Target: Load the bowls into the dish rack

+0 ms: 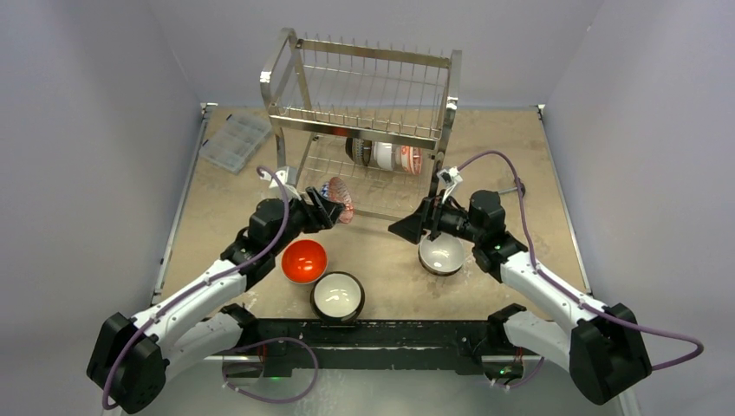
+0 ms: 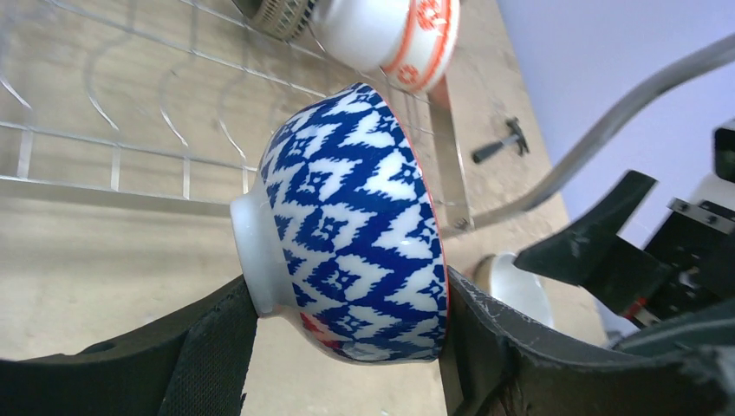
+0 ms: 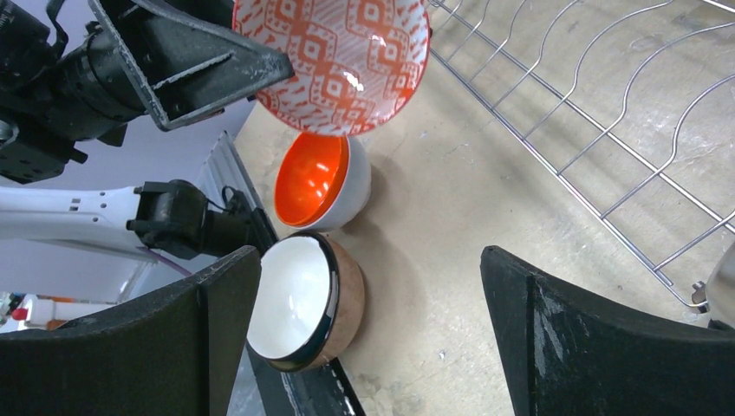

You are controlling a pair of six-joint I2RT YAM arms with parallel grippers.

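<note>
A blue-and-white patterned bowl with red inside (image 2: pixel 347 234) is held on edge in my left gripper (image 1: pixel 329 210), in front of the rack's lower left part. My right gripper stands open and empty, right of that bowl. Several bowls (image 1: pixel 384 154) stand on edge on the lower tier of the dish rack (image 1: pixel 364 123). An orange bowl (image 1: pixel 303 260) and a dark-rimmed white bowl (image 1: pixel 336 296) sit at the front left and middle; a white bowl (image 1: pixel 441 253) sits below my right gripper.
A clear organiser box (image 1: pixel 234 143) lies back left. A hammer (image 2: pixel 501 143) lies right of the rack. Walls enclose both sides and back. The upper tier is empty.
</note>
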